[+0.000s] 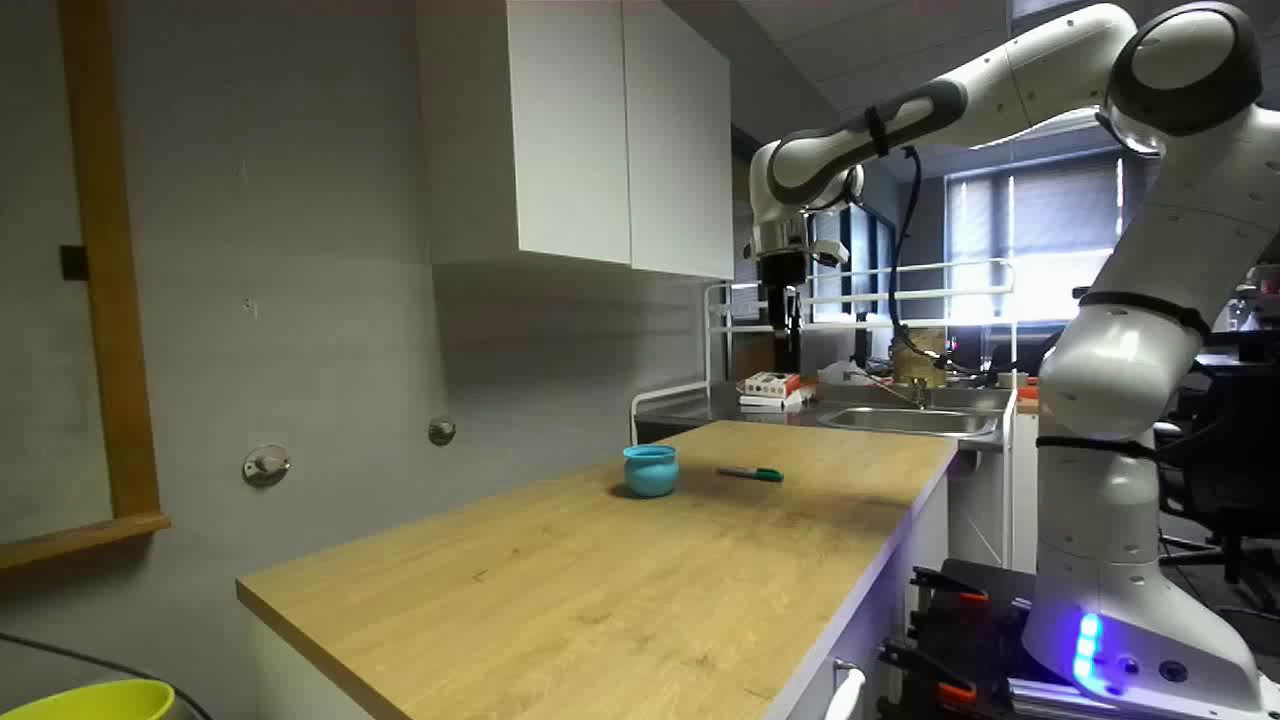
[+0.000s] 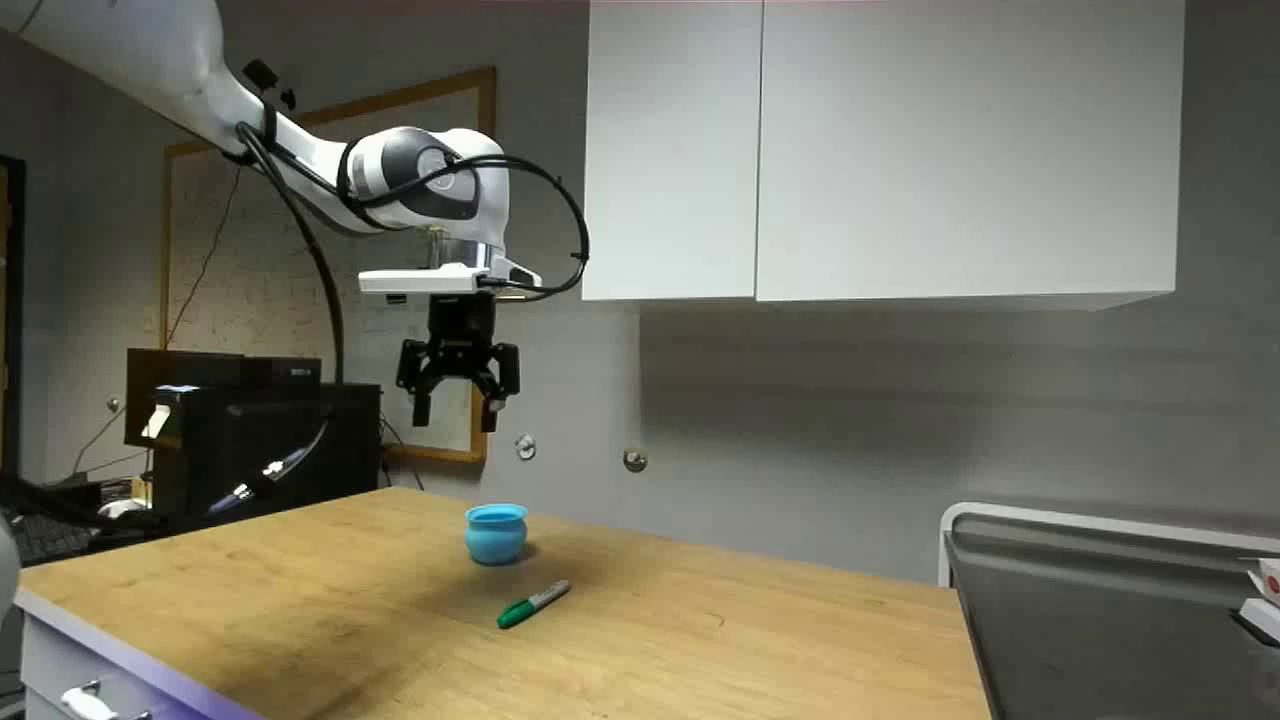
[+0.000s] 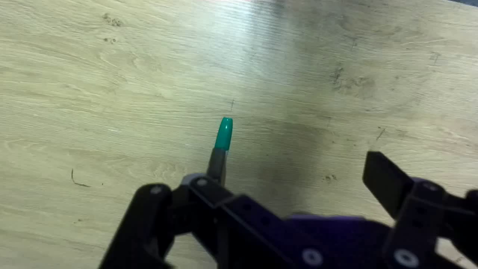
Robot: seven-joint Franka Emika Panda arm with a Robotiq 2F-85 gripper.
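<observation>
A green-capped marker [image 1: 751,474] lies flat on the wooden worktop. Close by stands a small, upright turquoise pot [image 2: 495,535] with a round belly; it is out of sight in the wrist view. High above the worktop, my black gripper [image 2: 455,422] points down, its fingers wide apart with nothing between them. Exterior view 1 shows the gripper [image 1: 787,342] near the cabinet's right end. From the wrist, the marker's green cap [image 3: 224,133] shows just beyond the left finger, while the rest is largely hidden by the gripper.
White wall cabinets [image 2: 960,156] hang over the worktop's back side. A metal sink [image 1: 912,420] and a red-and-white box [image 1: 769,385] are past its far end. Broad stretches of the worktop [image 1: 576,588] are bare.
</observation>
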